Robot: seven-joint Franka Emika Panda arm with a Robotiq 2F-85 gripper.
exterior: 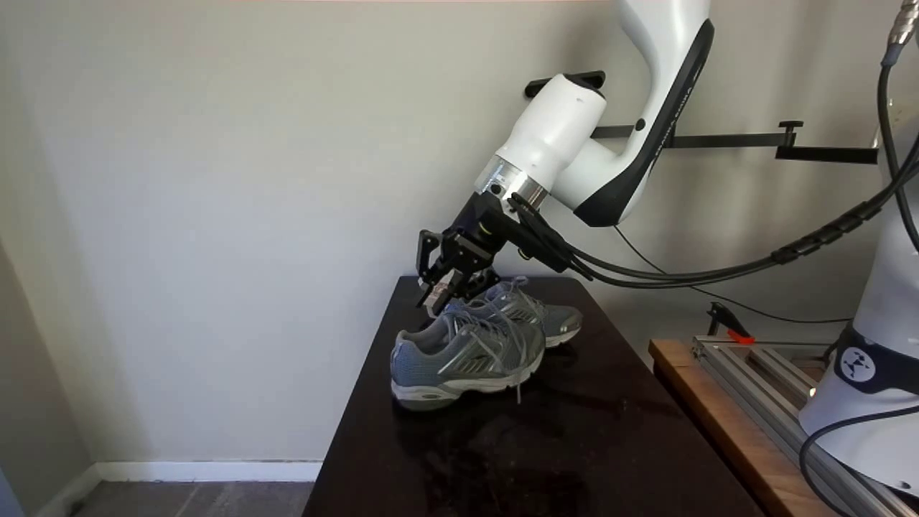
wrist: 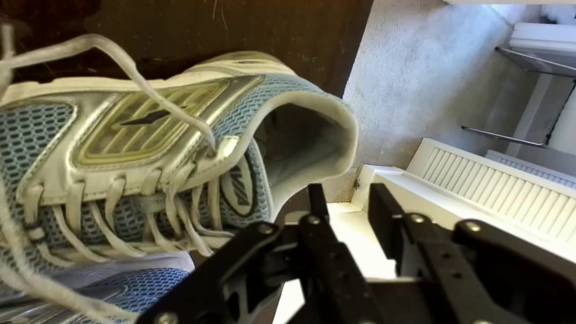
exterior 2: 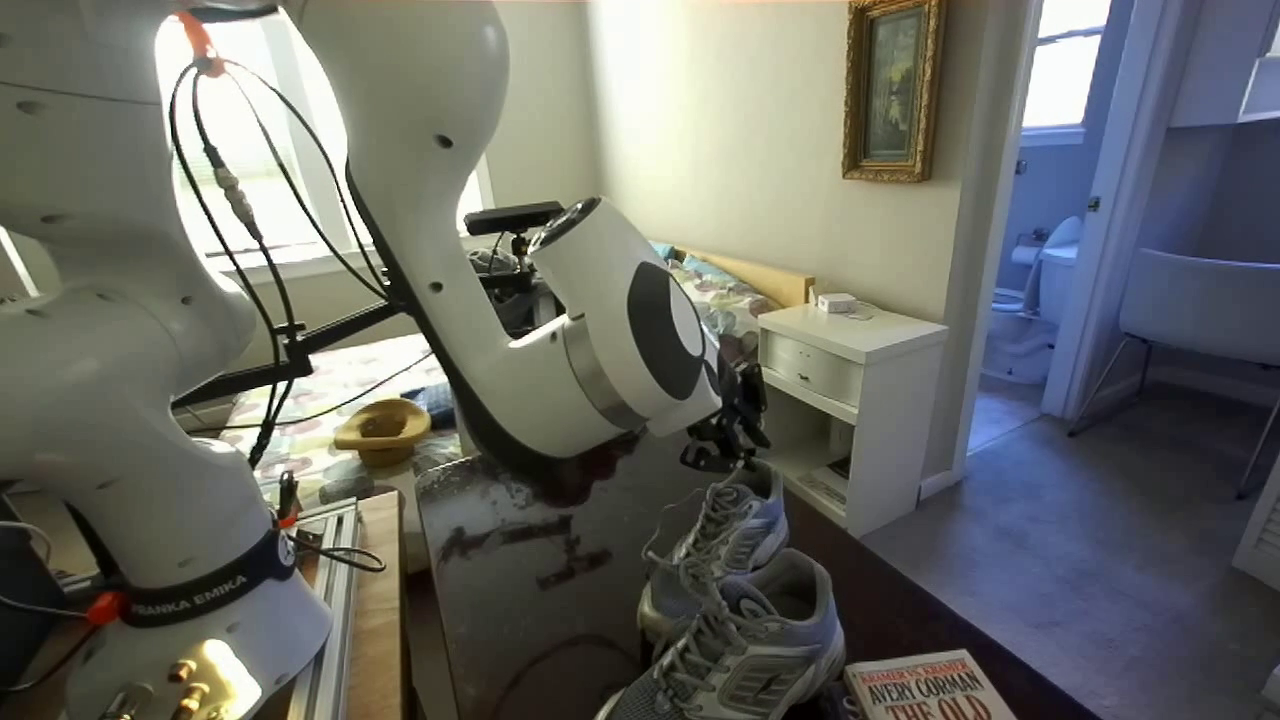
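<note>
Two grey-blue running shoes sit side by side on the dark table. In exterior view 1 the nearer shoe (exterior: 482, 353) rests with its sole down, partly covering the other shoe (exterior: 561, 320). My gripper (exterior: 433, 301) hangs tilted just above the nearer shoe's heel. The wrist view shows that shoe (wrist: 151, 129) up close, its collar opening beside my fingers and its laces loose. There my gripper is open with a narrow gap and nothing between the fingertips. Part of the other shoe (wrist: 143, 289) shows at lower left. Exterior view 2 mostly hides the fingertips.
A book (exterior 2: 930, 690) lies on the table beside the shoes. The table (exterior: 560, 439) has bare room in front of them in exterior view 1, and its edge falls close behind their heels. A white nightstand (exterior 2: 894, 342) stands beyond the table.
</note>
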